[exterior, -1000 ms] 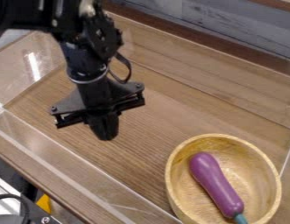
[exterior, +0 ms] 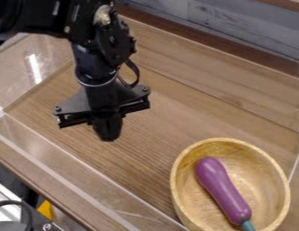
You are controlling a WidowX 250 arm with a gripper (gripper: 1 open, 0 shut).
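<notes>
My black gripper (exterior: 108,126) hangs over the wooden worktop (exterior: 139,171) at the left middle, pointing down. It is shut, and nothing shows between its fingers. At the lower right a pale wooden bowl (exterior: 188,176) holds a purple eggplant toy (exterior: 219,188) with a blue-green tip. The gripper is apart from the bowl, above and to its left.
The middle and upper right of the worktop are bare. A grey panelled wall (exterior: 224,27) runs along the back. A clear edge strip borders the left, with cables and a yellow object (exterior: 45,208) beyond the lower left edge.
The arm has moved slightly right over the last second. The bowl and eggplant are unchanged.
</notes>
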